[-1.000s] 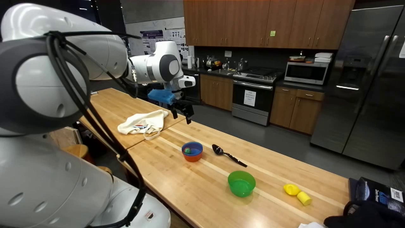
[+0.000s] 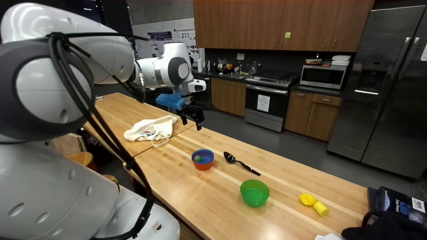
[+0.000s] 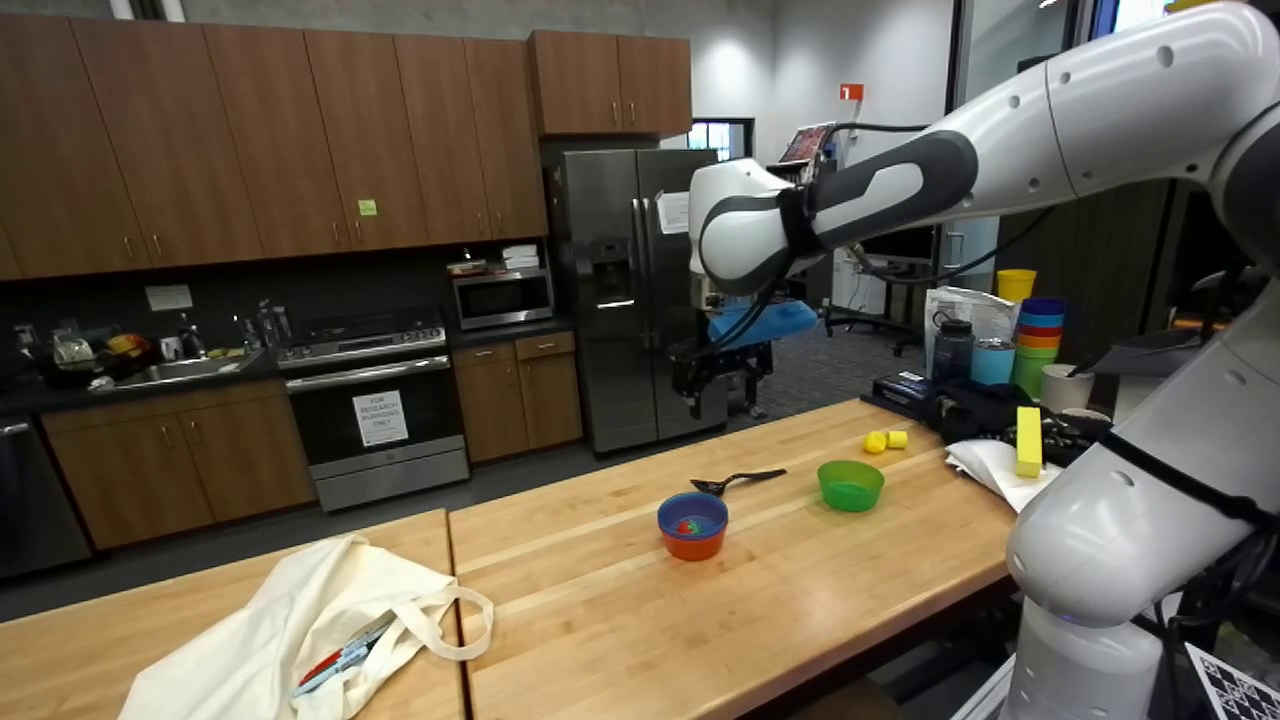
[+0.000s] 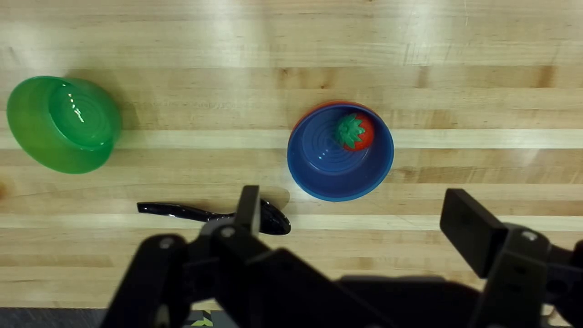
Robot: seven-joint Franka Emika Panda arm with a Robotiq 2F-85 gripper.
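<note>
My gripper is open above the table, its black fingers wide apart and nothing between them. Below it in the wrist view, a blue bowl [image 4: 311,158] sits nested in a red-orange bowl [image 2: 203,166]. A red toy strawberry [image 4: 365,134] with a green leaf top lies inside the blue bowl. The black spoon [image 4: 175,210] rests on the wood, its head partly hidden by one finger. Apart from these stands an empty green bowl [image 2: 255,193]. A yellow lemon-like piece [image 2: 307,199] and a yellow cylinder [image 2: 320,208] lie close together farther along the table.
A cream cloth bag [image 3: 258,636] with pens spreads over the adjoining table. Dark cloth [image 2: 384,227] and a black box [image 2: 401,205] crowd the far end, where stacked cups [image 3: 1039,330] also stand. Bare wood [image 3: 672,648] lies open along the arm's side.
</note>
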